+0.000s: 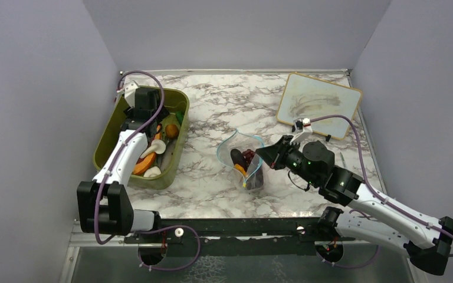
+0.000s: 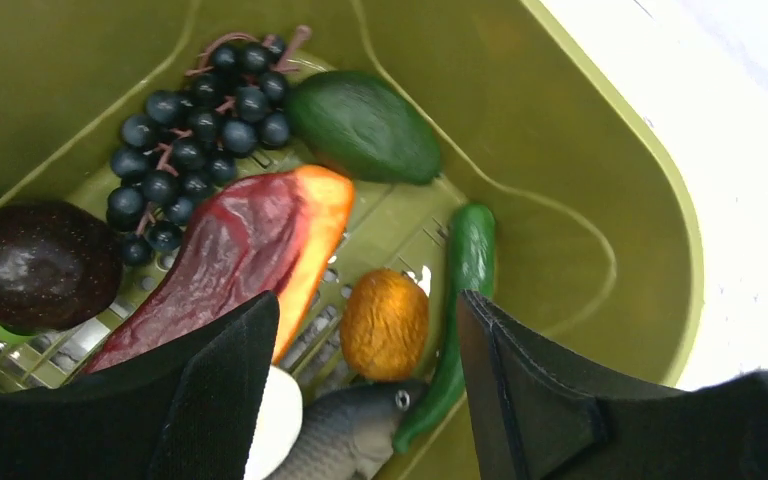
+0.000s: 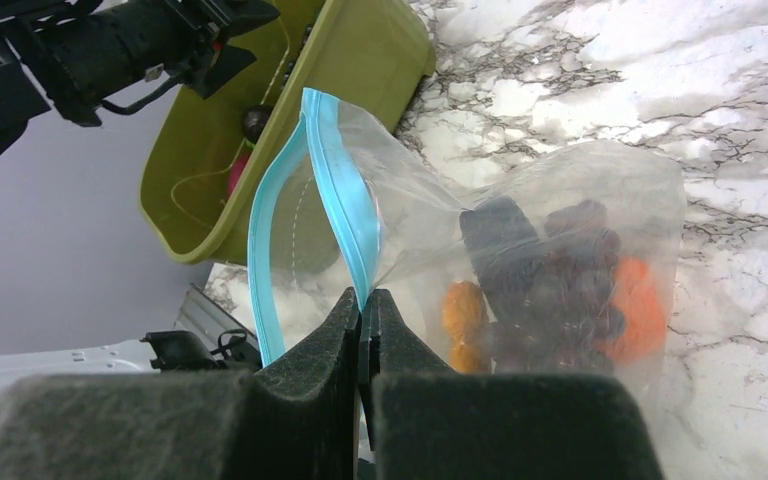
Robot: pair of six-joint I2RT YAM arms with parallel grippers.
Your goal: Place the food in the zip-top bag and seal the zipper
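The zip top bag with a blue zipper sits on the table holding food: dark items and orange pieces. My right gripper is shut on the bag's rim by the blue zipper. My left gripper hangs open over the green bin, which holds black grapes, an avocado, a dark round item, meat, an orange-brown lump, a cucumber, a fish and other pieces.
A white board lies at the back right. Bare marble table surrounds the bag, with free room behind it and in front. Grey walls stand on both sides.
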